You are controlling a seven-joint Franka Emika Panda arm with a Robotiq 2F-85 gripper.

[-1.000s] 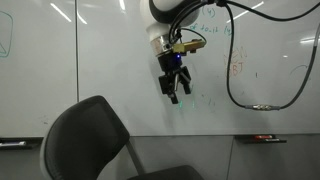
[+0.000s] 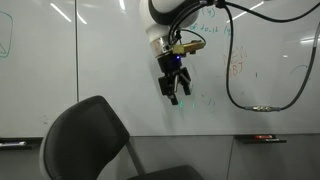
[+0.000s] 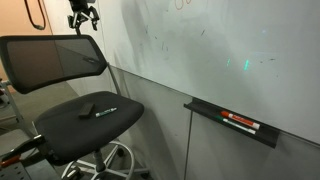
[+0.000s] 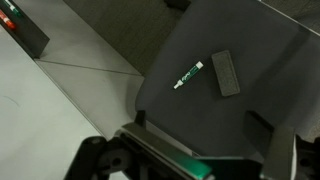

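My gripper [image 2: 180, 94] hangs in front of the whiteboard with its fingers spread apart and nothing between them. From the wrist view it looks down at a dark chair seat [image 4: 175, 62]. On that seat lie a white and green marker [image 4: 188, 75] and a dark grey eraser [image 4: 225, 73], side by side and not touching. Both fall beyond the fingertips in this view, well below the gripper. In exterior view 2 the eraser [image 3: 97, 103] and the marker [image 3: 106, 112] rest near the middle of the seat.
The chair's mesh backrest [image 3: 54, 63] rises beside the seat. A whiteboard [image 3: 215, 45] covers the wall, and its dark tray [image 3: 232, 122] holds red and other markers [image 3: 240, 119]. A black cable [image 2: 230, 70] loops from the arm.
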